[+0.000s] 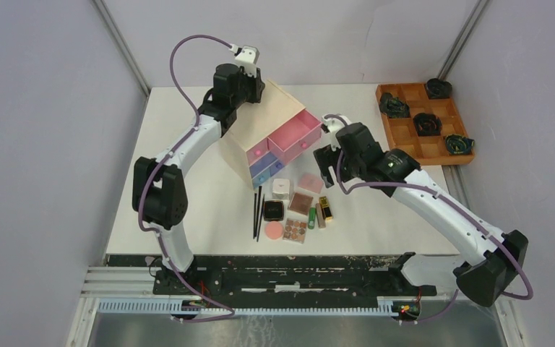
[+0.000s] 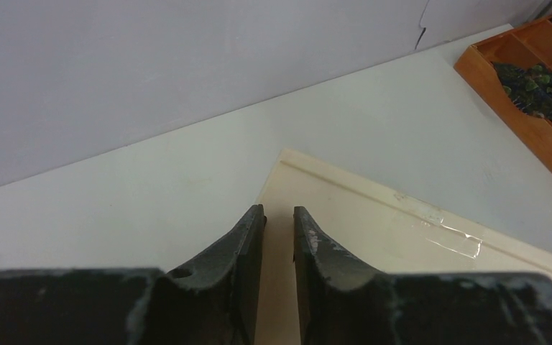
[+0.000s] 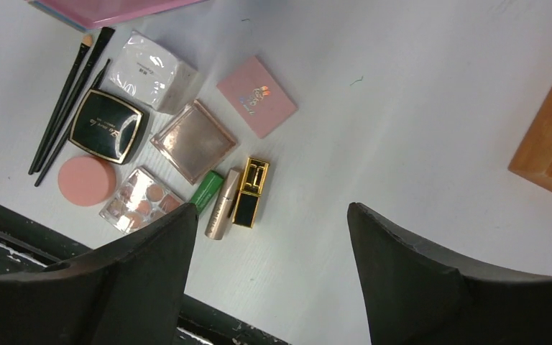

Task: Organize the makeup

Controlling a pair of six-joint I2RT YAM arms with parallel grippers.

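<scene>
A cream box with pink and blue drawers stands at the back, its upper pink drawer (image 1: 293, 134) pulled out. My left gripper is at the box's top (image 2: 374, 223), fingers slightly apart; whether it touches is unclear. My right gripper stands open above the table, right of the drawers. Below it lie a pink compact (image 3: 257, 97), white jar (image 3: 151, 72), bronze compact (image 3: 192, 141), black compact (image 3: 106, 126), pink round case (image 3: 86, 181), palette (image 3: 141, 201), green tube (image 3: 206, 188), metallic tube (image 3: 223, 203), gold-black lipstick (image 3: 251, 192) and several brushes (image 3: 68, 97).
A wooden compartment tray (image 1: 423, 148) with dark bundled items sits at the back right. The table is clear at the left and at the front right. A wall runs behind the box.
</scene>
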